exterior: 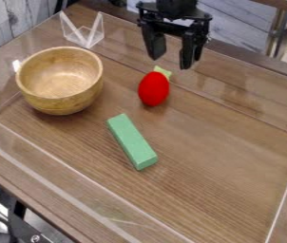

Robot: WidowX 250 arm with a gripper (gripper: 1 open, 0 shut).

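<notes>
My black gripper (173,46) is at the top centre, pointing down, its two fingers apart with nothing seen between them. Below it a red oval object (154,89) lies on the wooden table, with a small pale green piece (162,70) partly behind it. A green bar (132,141) lies diagonally in the lower middle. A wooden bowl (60,81) stands at the left.
A clear plastic V-shaped piece (80,28) sits at the upper left. The right half of the table (235,152) is clear. A ledge runs along the top right, and a dark cable shows at the lower left corner.
</notes>
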